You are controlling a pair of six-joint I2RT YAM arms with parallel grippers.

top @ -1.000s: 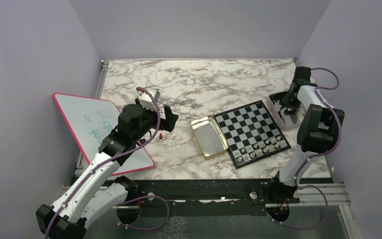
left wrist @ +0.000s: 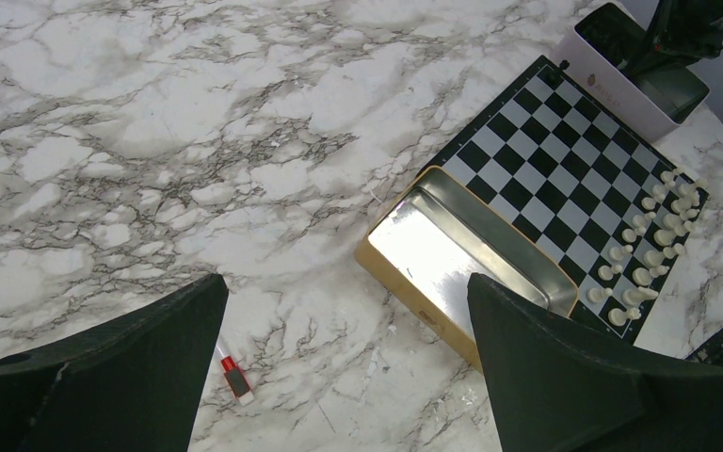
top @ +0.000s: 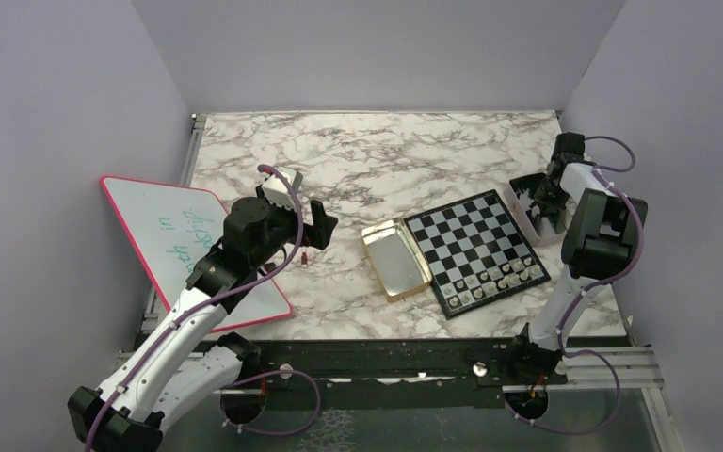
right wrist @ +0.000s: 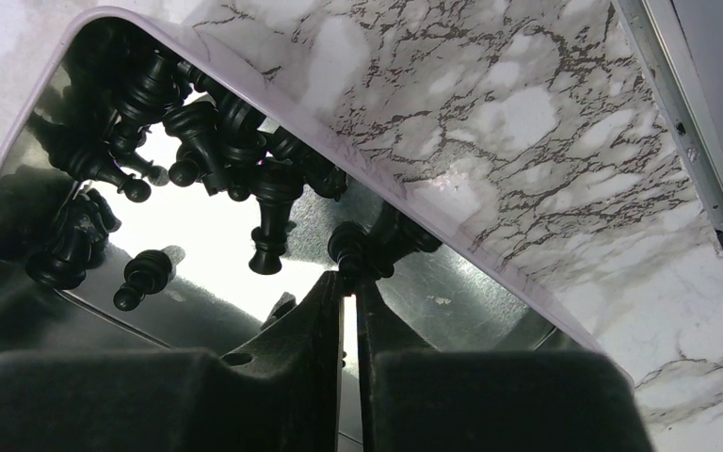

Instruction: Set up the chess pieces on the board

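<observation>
The checkered board [top: 466, 235] lies at a slant right of centre, with white pieces [left wrist: 659, 235] standing in two rows along its near edge; the rest of its squares look bare except for a black piece at the far corner. To its right, the pale-walled box [right wrist: 235, 89] holds many black pieces [right wrist: 276, 202] lying jumbled. My right gripper reaches down into this box, its fingers shut on the narrow top of a black chess piece [right wrist: 346, 243]. Other black pieces touch or lie close beside that one. Well left of the board, my left gripper hangs open over marble, holding nothing.
An empty gold-rimmed tin [left wrist: 409, 294] adjoins the board's left side. A red-and-white marker [left wrist: 235, 379] lies on the table below my left gripper, and a whiteboard [top: 165, 250] rests under the left arm. Open marble fills the back of the table.
My right gripper has moved down into the box. The left arm, the board and the white pieces have not moved.
</observation>
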